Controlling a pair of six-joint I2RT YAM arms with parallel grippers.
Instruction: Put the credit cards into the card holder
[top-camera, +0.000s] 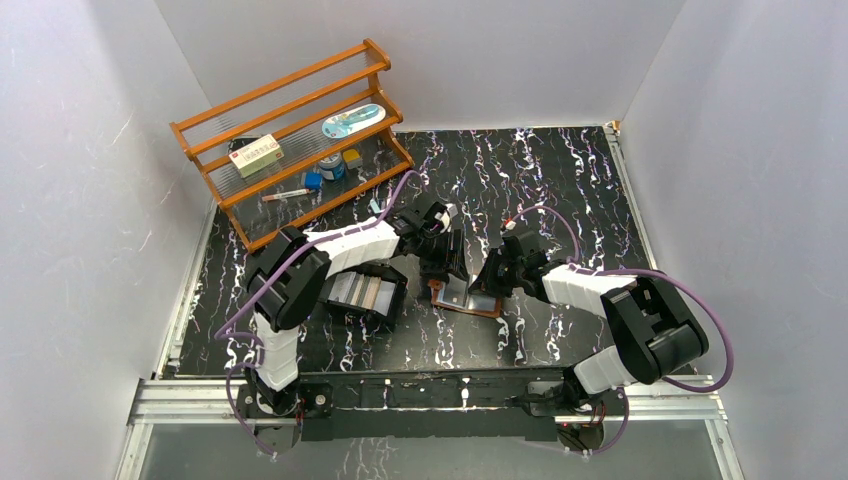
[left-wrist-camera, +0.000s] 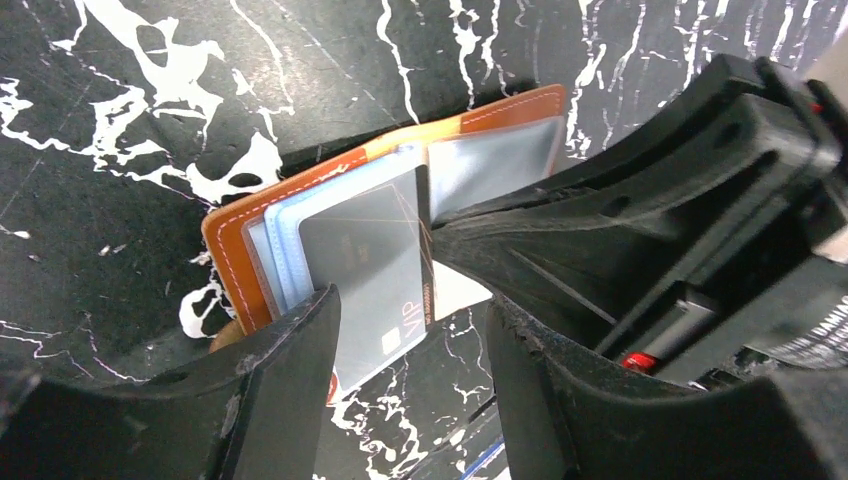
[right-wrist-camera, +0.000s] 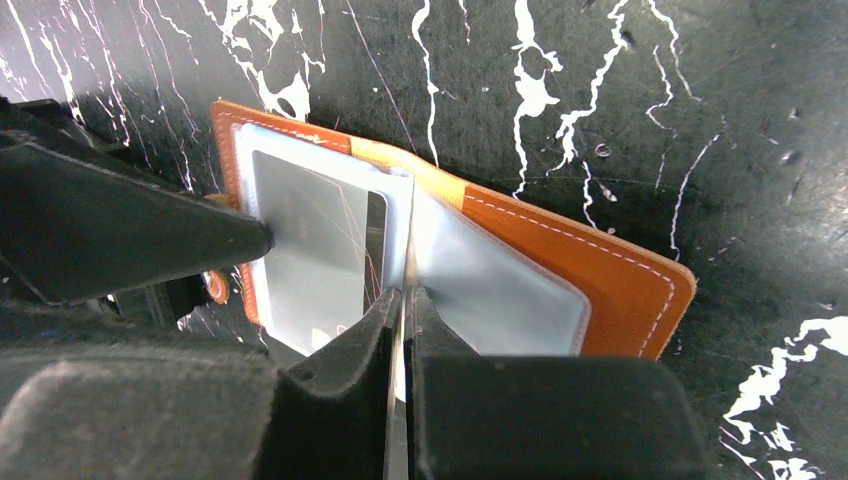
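The open brown card holder (left-wrist-camera: 232, 222) lies on the dark marbled table with its clear sleeves facing up. A grey card marked VIP (left-wrist-camera: 365, 240) sits at its left sleeve, apparently inside, with a dark stripe along its right edge. Over this card my left gripper stands open, nothing gripped between its fingers. My right gripper is shut on the edge of a clear sleeve (right-wrist-camera: 480, 275) at the middle of the holder. How far the card's near edge is inside cannot be made out in the right wrist view.
A black box (top-camera: 396, 308) with several cards (top-camera: 362, 291) stands left of the holder, below the left forearm. A wooden rack (top-camera: 290, 140) with small goods fills the back left. The table's back right is clear. Both grippers are close together.
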